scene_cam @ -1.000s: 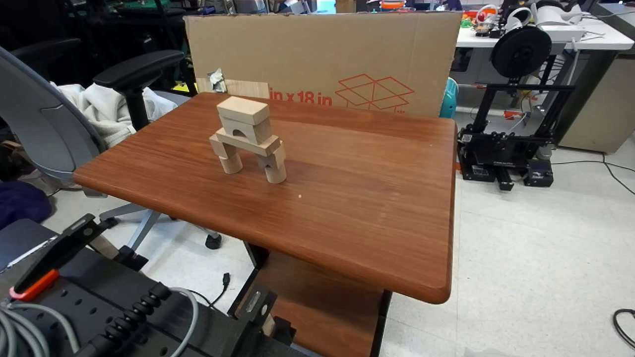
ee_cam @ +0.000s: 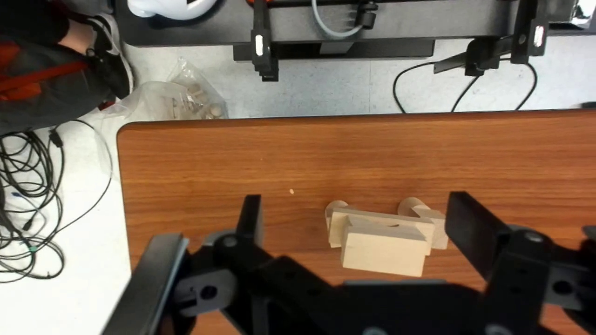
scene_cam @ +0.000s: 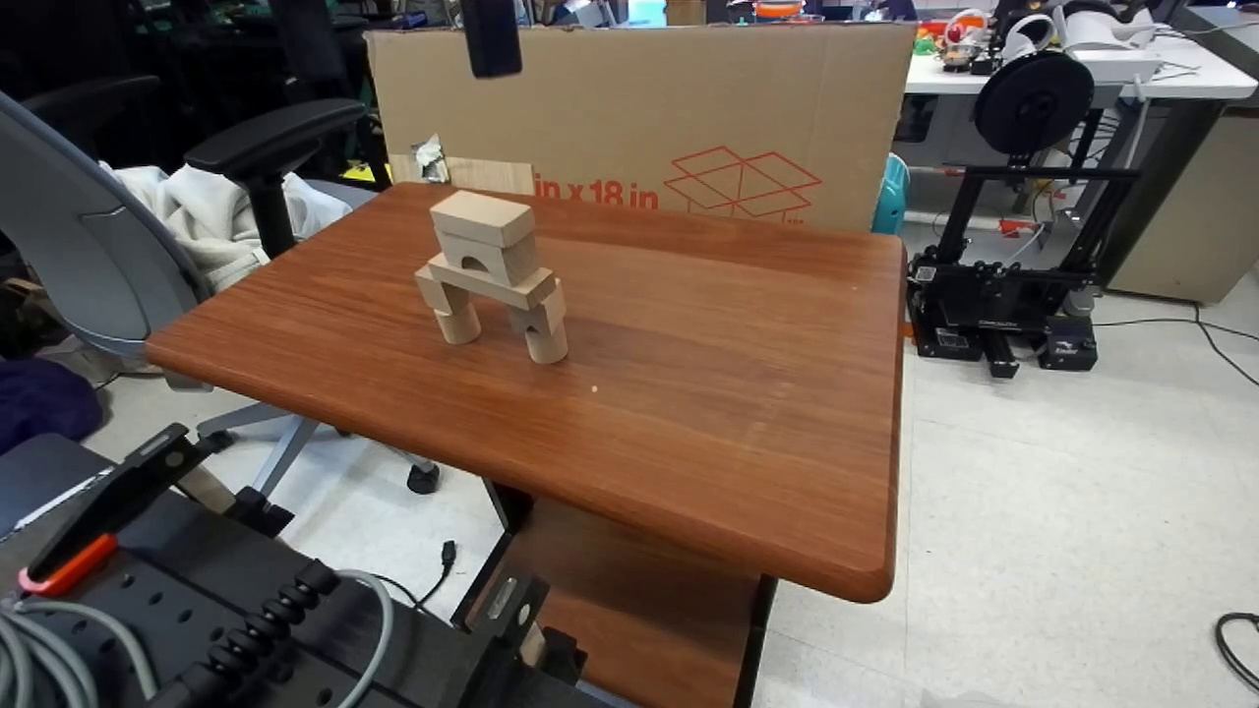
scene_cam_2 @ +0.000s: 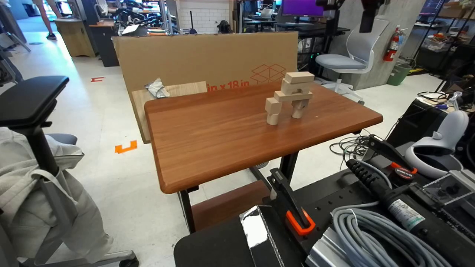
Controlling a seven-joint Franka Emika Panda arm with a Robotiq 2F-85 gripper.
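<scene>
A small tower of pale wooden blocks (scene_cam: 490, 265) stands upright on the brown table (scene_cam: 732, 389), left of its middle in exterior view 1. Two short columns carry a flat plank (scene_cam: 491, 282); on that rest an arch block and, topmost, a rectangular block (scene_cam: 483, 217). In the wrist view, the top block (ee_cam: 383, 249) shows between the fingers from above. My gripper is open and holds nothing, high over the tower. Exterior view 1 catches a dark finger (scene_cam: 491, 37) at its upper edge; in exterior view 2 a fingertip (scene_cam_2: 367, 20) hangs at the upper right.
Behind the table stands a tall cardboard sheet (scene_cam: 661, 118). The rest of the tabletop is bare apart from a tiny pale speck. A black bench with clamps (scene_cam_2: 294, 209) and coiled grey cable (scene_cam_2: 378, 240) lies along the near side.
A dark gripper finger has come down into the top of exterior view 1, with another dark arm part to its left. The block tower stands where it did.
</scene>
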